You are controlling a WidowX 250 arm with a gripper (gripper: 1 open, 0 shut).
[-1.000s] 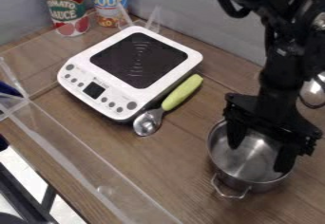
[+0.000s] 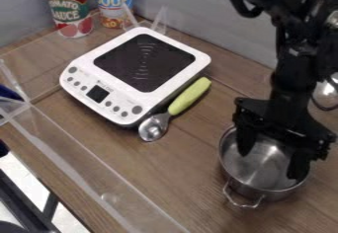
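My black gripper [image 2: 275, 136] reaches down from the upper right into a steel pot [image 2: 264, 183] at the lower right, its fingertips over or within the pot's opening. Whether anything is between the fingers is hard to tell in the dark shapes. A white induction cooker [image 2: 89, 76] with a black top lies to the left of it, and a spoon with a green handle [image 2: 191, 97] rests along its right side.
A tomato sauce can [image 2: 70, 10] and an alphabet soup can [image 2: 115, 2] stand at the back left. Another shiny metal object sits behind the arm at the right. Clear wooden counter [image 2: 145, 168] lies left of the pot.
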